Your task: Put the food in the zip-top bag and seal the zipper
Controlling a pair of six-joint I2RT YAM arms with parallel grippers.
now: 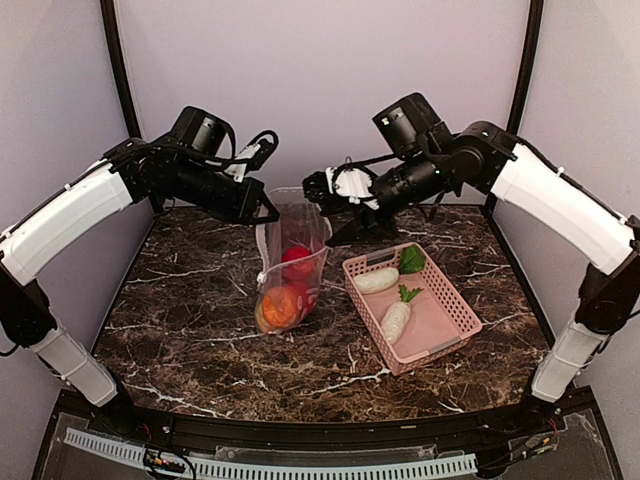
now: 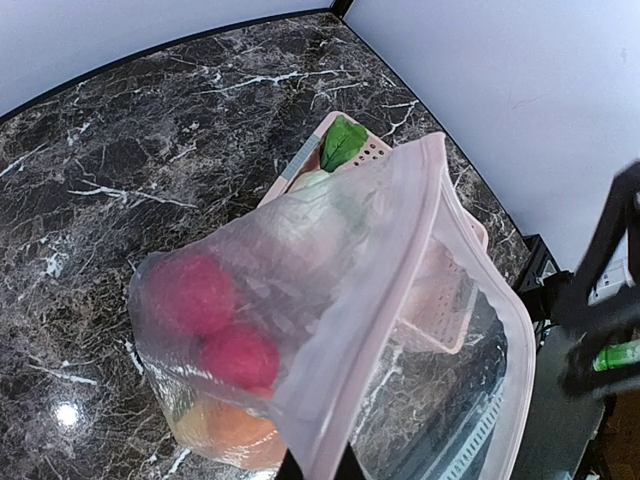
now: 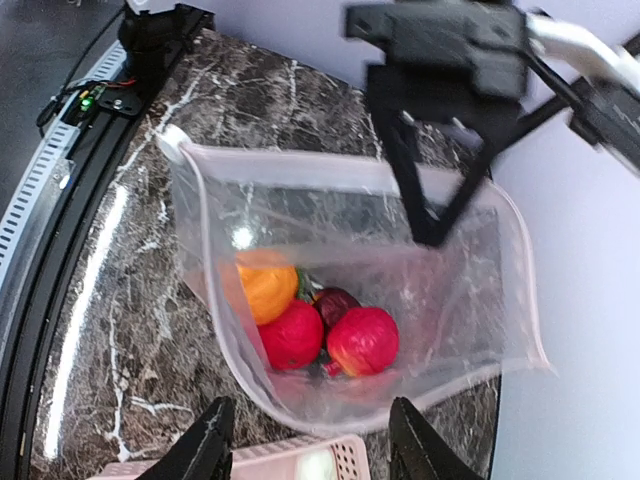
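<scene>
The clear zip top bag point(image 1: 293, 235) is held up with its mouth wide open. Inside its lower end lie an orange item point(image 3: 265, 288), red round items point(image 3: 363, 340) and a dark red one point(image 3: 334, 305). My left gripper is shut on the bag's rim, which shows pinched between its fingertips in the left wrist view. Near the opposite rim, my right gripper stands open, its fingers point(image 3: 210, 440) apart and no bag film clearly between them. Two white vegetables point(image 1: 396, 320) and a green one point(image 1: 411, 260) lie in the pink basket.
The pink basket point(image 1: 462, 335) stands on the marble table right of the bag, under my right arm. Bare tabletop point(image 1: 180, 310) extends to the left and in front. Both grippers are close together above the bag.
</scene>
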